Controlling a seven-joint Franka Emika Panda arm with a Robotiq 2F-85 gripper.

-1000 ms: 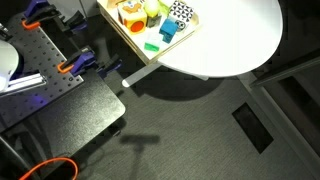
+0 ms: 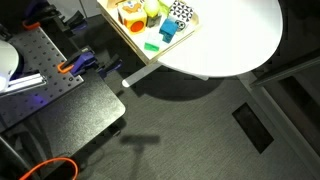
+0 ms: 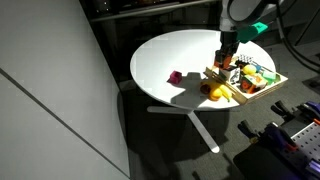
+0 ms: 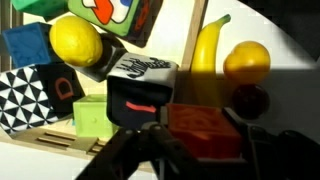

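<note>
In the wrist view an orange-red block (image 4: 205,130) sits between the dark fingers of my gripper, which is shut on it. The same orange piece (image 3: 226,60) shows below the arm in exterior view 2, over the far left part of the wooden tray (image 3: 252,97). Just beside it in the wrist view are a black-and-white box (image 4: 140,98) and the tray's wooden edge (image 4: 190,35). Whether the block touches anything beneath it cannot be told. Exterior view 1 does not show the gripper.
The tray holds a yellow ball (image 4: 76,40), a green block (image 4: 94,117), a checkered block (image 4: 24,100) and other toys. Outside its edge lie a banana (image 4: 207,55), an orange fruit (image 4: 247,63) and a dark red ball (image 4: 250,101). A dark red cube (image 3: 175,77) stands apart on the white table (image 3: 160,55).
</note>
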